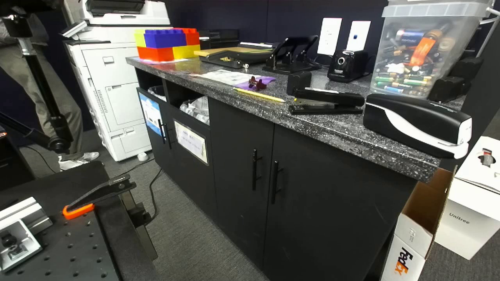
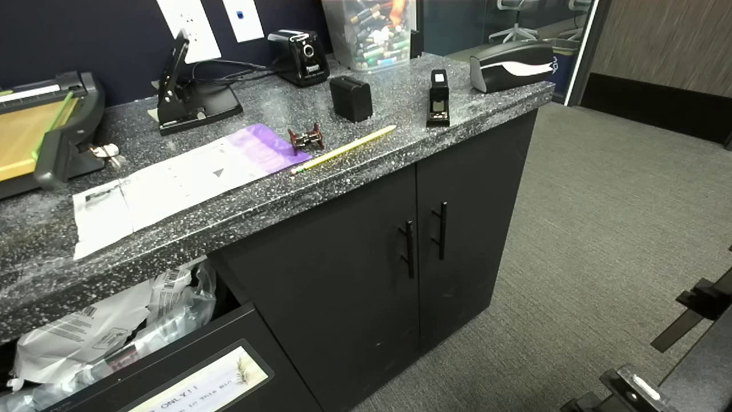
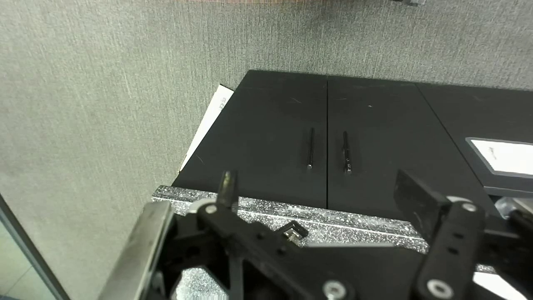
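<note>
In the wrist view my gripper is open, its two fingers [image 3: 227, 191] wide apart with nothing between them. Beyond them appear the speckled countertop edge [image 3: 344, 215] and the black cabinet doors [image 3: 379, 135]. Neither exterior view shows the gripper. On the counter lie a yellow pencil [image 2: 346, 149], a dark red spool-like piece [image 2: 306, 138] and a white and purple sheet [image 2: 171, 178]. A black stapler [image 2: 438, 99] rests near the front edge, with a black block [image 2: 351, 98] to its left.
An electric stapler [image 1: 417, 122] sits at the counter's right end, before a clear bin of batteries [image 1: 412, 51]. Farther back are a pencil sharpener [image 1: 347, 65], a hole punch [image 2: 195, 96] and a paper trimmer [image 2: 65, 130]. Colored blocks [image 1: 159, 40] occupy the far end. Open carpet [image 2: 597, 199] lies alongside.
</note>
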